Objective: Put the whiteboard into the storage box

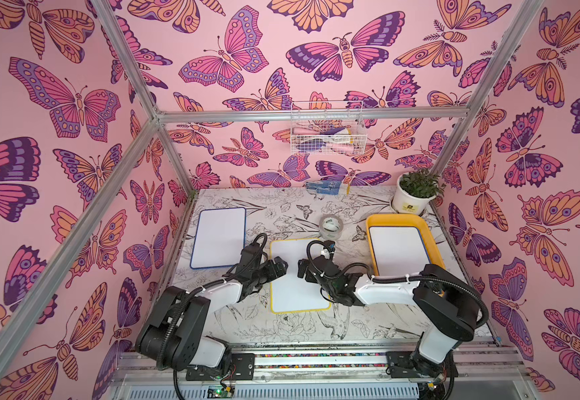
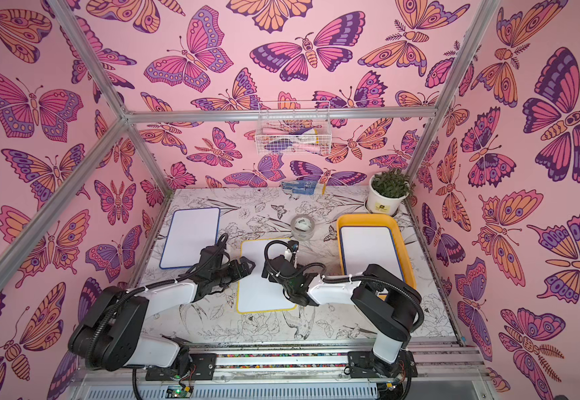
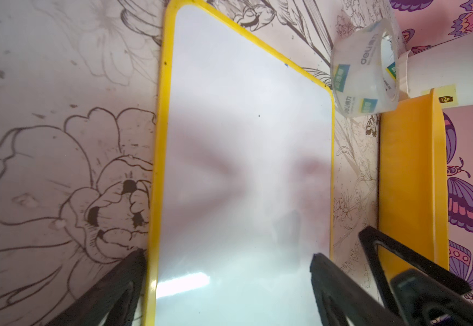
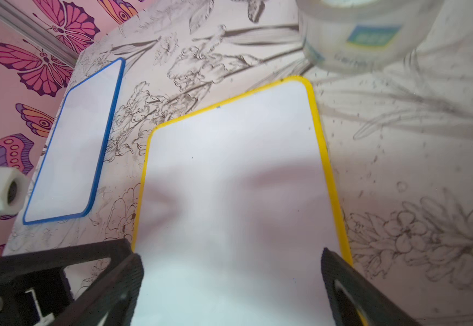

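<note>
The yellow-rimmed whiteboard point(image 1: 295, 286) lies flat in the middle of the table. At its left side my left gripper point(image 1: 282, 266) stands open above the board, its fingers point(image 3: 117, 293) to either side with nothing held. My right gripper point(image 1: 301, 268) is open over the board's right part, and in the right wrist view its fingers point(image 4: 350, 288) are spread above the white surface. A blue-rimmed whiteboard point(image 1: 218, 236) rests at the table's left. The yellow storage box point(image 1: 431, 233) stands on the right, with another whiteboard point(image 1: 396, 250) inside it.
A roll of clear tape point(image 1: 330, 227) sits just behind the yellow-rimmed board. A potted plant point(image 1: 415, 192) is at the back right corner, and a blue packet point(image 1: 324, 187) lies along the back edge. Bare table shows in front of the boards.
</note>
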